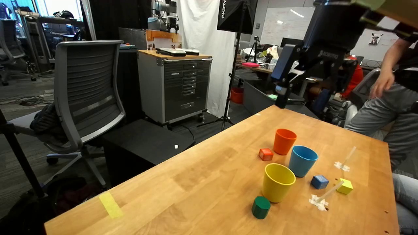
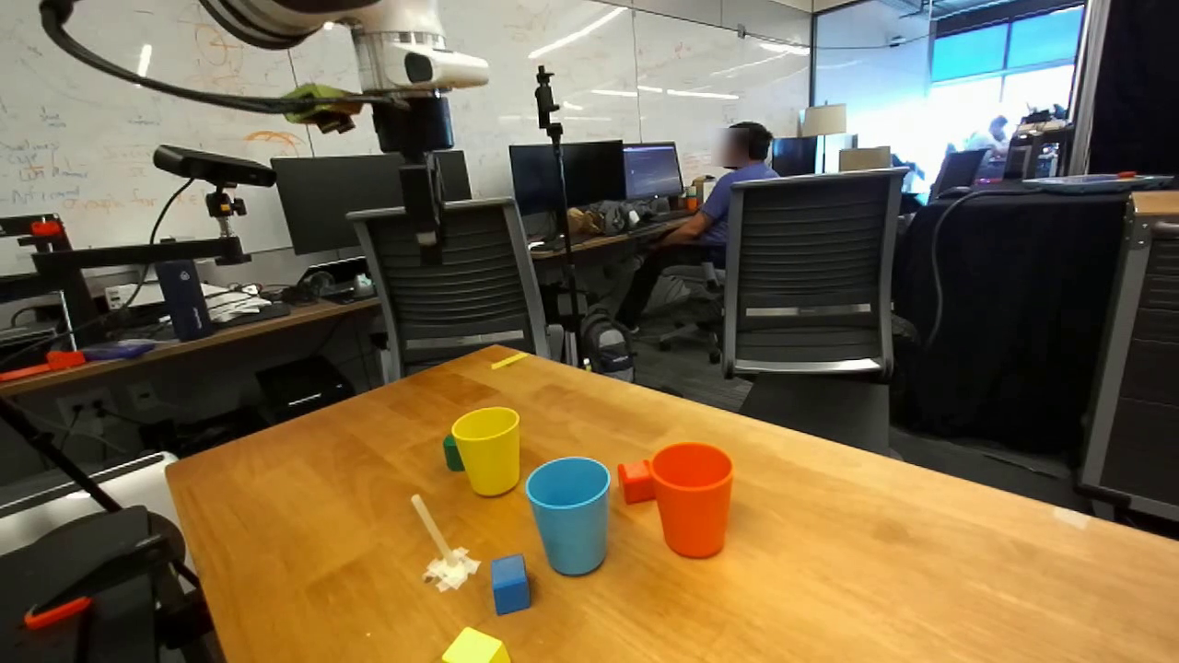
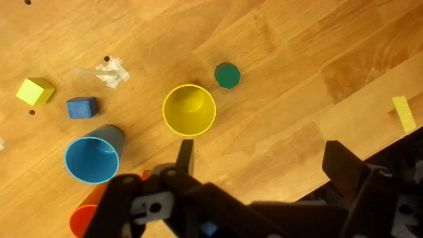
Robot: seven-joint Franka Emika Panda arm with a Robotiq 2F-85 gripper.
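My gripper is open and empty, held high above the table; its dark fingers also show at the upper right of exterior view 1. On the wood stand an upright yellow cup (image 1: 278,182), a blue cup (image 1: 302,161) and an orange cup (image 1: 284,141). A green block (image 3: 227,75) sits close beside the yellow cup. The red block (image 1: 266,154) lies by the orange cup, mostly hidden in the wrist view. Near the blue cup rests a blue block (image 3: 82,107), with a yellow block (image 3: 35,91) farther out. The yellow cup's visible inside looks empty.
Thin pale sticks (image 1: 331,190) rise from white tape patches on the table near the blue and yellow blocks. Yellow tape (image 1: 111,204) marks the far end of the tabletop (image 1: 188,184), where a broad stretch is bare. A person (image 1: 386,90) stands beyond the table edge.
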